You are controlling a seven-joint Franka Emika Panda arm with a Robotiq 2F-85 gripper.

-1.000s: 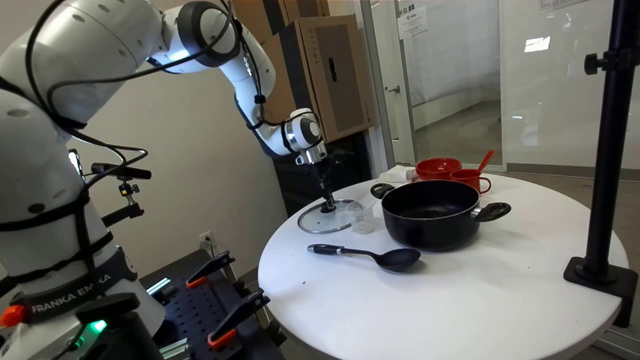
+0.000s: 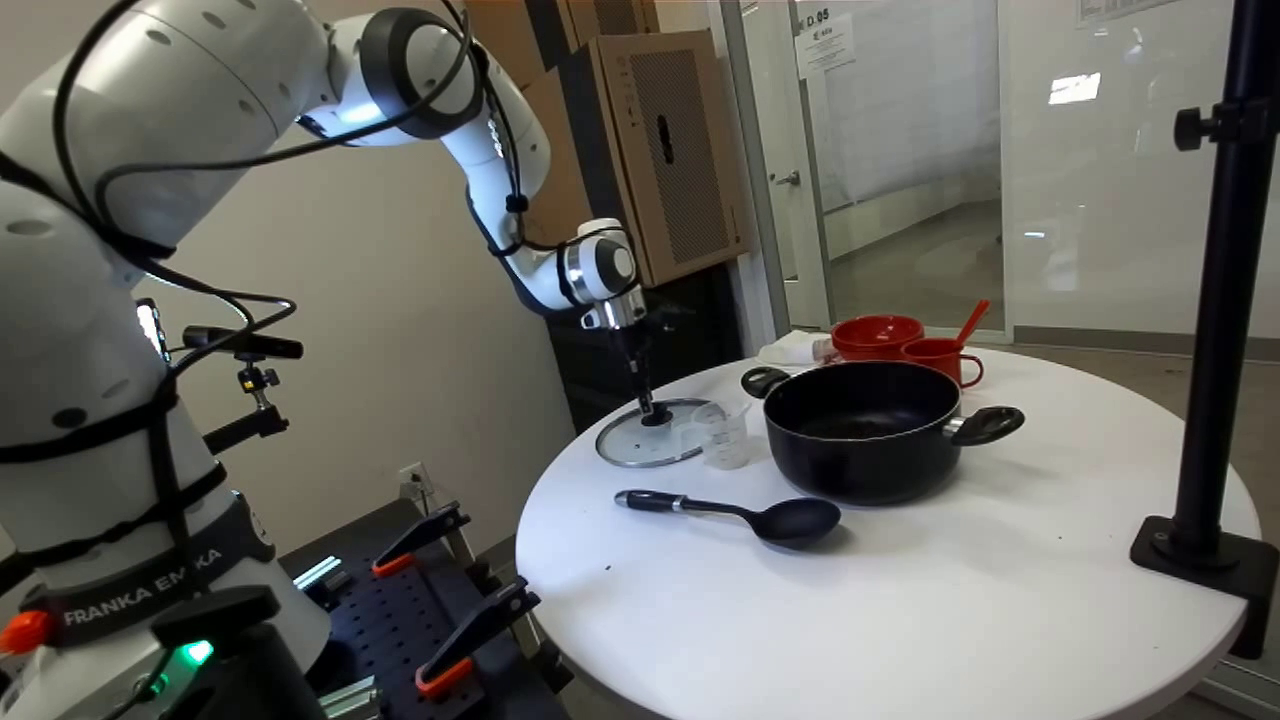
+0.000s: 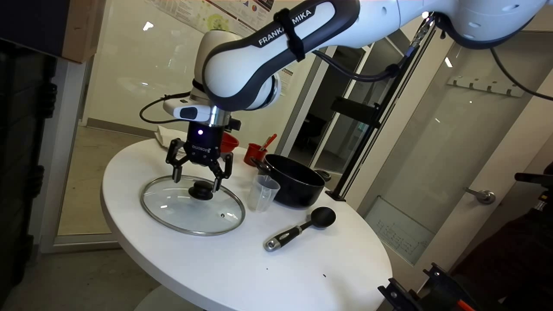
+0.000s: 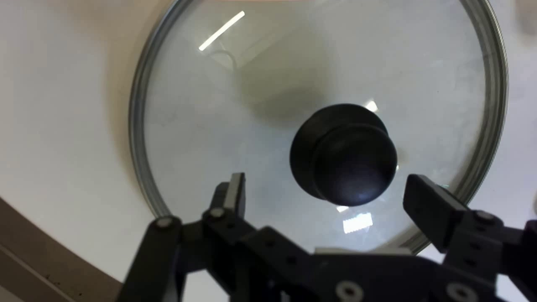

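A glass lid (image 3: 176, 210) with a metal rim and a black knob (image 3: 200, 190) lies flat on the white table. My gripper (image 3: 197, 182) is over the lid, open, its fingers spread wide with nothing between them. In the wrist view the knob (image 4: 355, 161) is beyond the fingertips, between their two lines but nearer the right finger (image 4: 430, 206). To the lid's side, the black two-handled pot (image 2: 864, 450) stands without a cover. A clear measuring cup (image 3: 263, 194) sits between lid and pot.
A black spoon (image 2: 792, 522) lies in front of the pot. Behind are a red bowl (image 2: 877, 336), a red mug (image 2: 939, 356) with a red utensil and a white cloth (image 2: 792, 349). The table's front is clear; a black post (image 2: 1206, 300) rises at its right edge.
The gripper has shifted slightly left in exterior view 1, and is still right by the lid's knob. The lid, pot, cup and spoon have stayed in place.
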